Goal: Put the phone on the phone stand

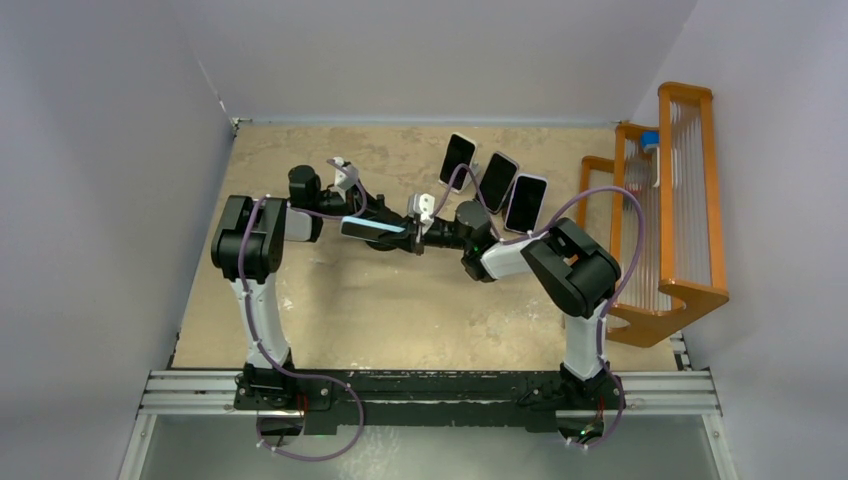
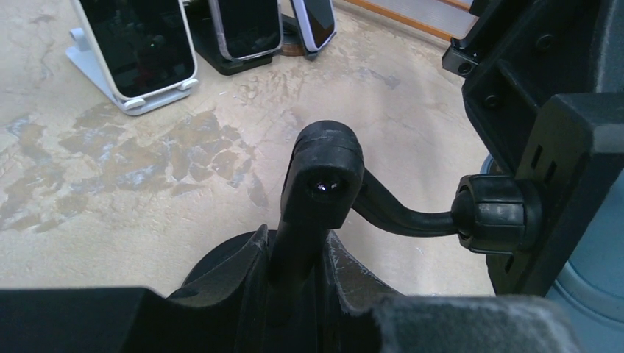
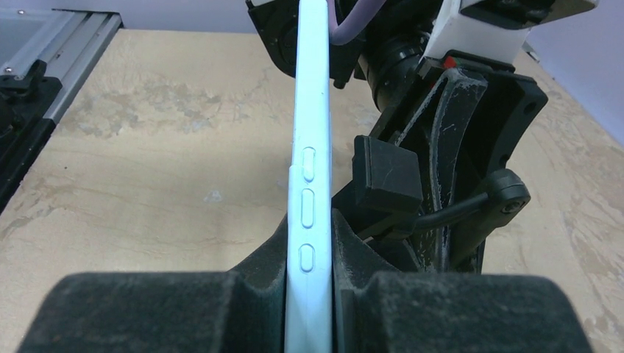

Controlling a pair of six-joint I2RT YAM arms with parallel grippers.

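Observation:
A phone in a light blue case point(image 1: 372, 228) is held by its end in my right gripper point(image 1: 408, 238). The right wrist view shows its narrow, buttoned edge point(image 3: 309, 198) upright between the fingers. My left gripper has one finger on each side of the post of the black phone stand point(image 2: 324, 173); whether both press on it, I cannot tell. The stand's holder plate point(image 2: 566, 154) faces the phone's blue surface point(image 2: 600, 272) in the left wrist view. Whether they touch is unclear. From above, phone and grippers cover most of the stand, leaving part of its round base visible.
Several other phones, such as a white-framed one point(image 2: 140, 44), stand on their own stands at the back. On the right is a wooden rack point(image 1: 690, 250). The table's front part is clear.

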